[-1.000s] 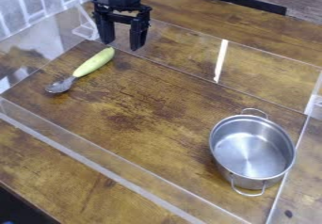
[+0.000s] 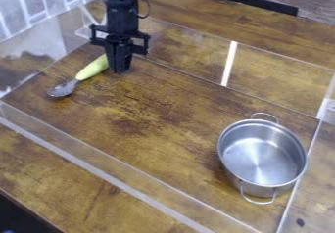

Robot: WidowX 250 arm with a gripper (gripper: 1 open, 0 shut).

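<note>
My black gripper (image 2: 118, 57) is lowered at the upper left, its fingers close together, at the upper right end of a yellow-green elongated object (image 2: 90, 69). It looks shut; whether anything sits between the fingertips is hard to tell. A metal spoon (image 2: 62, 88) lies just below and left of that object.
A steel pot (image 2: 262, 154) with two handles stands at the lower right. Clear panels edge the wooden table (image 2: 157, 129). The middle of the table is bare, and a white strip (image 2: 230, 63) is at the upper right.
The gripper has come down and slightly left onto the yellow-green object, and its fingers have drawn together from spread apart. The spoon and pot have not moved.
</note>
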